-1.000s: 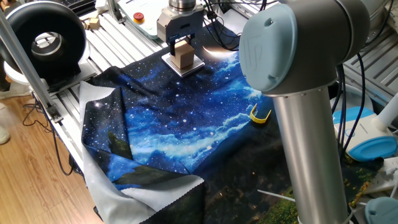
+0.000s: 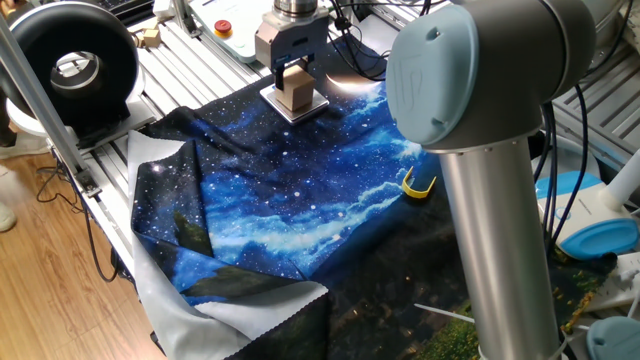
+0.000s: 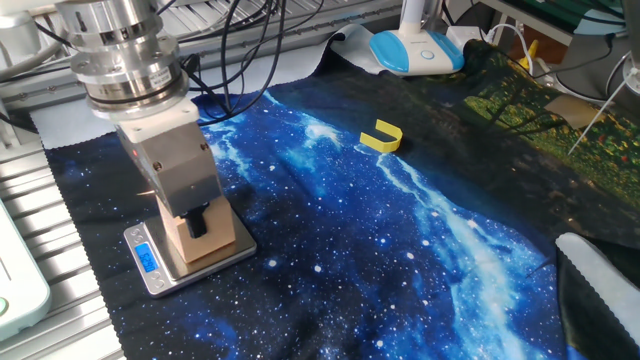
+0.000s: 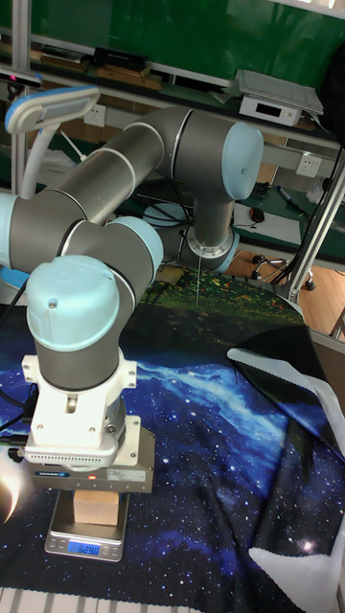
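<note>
A pale wooden block (image 2: pixel 295 90) stands upright on a small silver scale (image 2: pixel 311 114), set on the dark, starry cloth. My gripper (image 2: pixel 291 82) points down over the block, its fingers low beside it. In exterior view 2 one black finger (image 3: pixel 196 221) lies in front of the block's near side, touching or very close. The far finger is hidden there, so the grip on the block cannot be made out. The block's base appears to rest on the scale's plate. In exterior view 3 the scale's lit blue display (image 4: pixel 84 549) shows digits.
A yellow U-shaped piece (image 3: pixel 382 137) lies alone on the cloth (image 3: pixel 330 250), away from the scale. The cloth's corner is folded over, showing its white underside (image 2: pixel 190 315). Black cables (image 3: pixel 232 70) hang beside the gripper. Open cloth lies between scale and yellow piece.
Over the last second my gripper has shifted very slightly at the block. The block, scale and yellow piece appear to have stayed in place.
</note>
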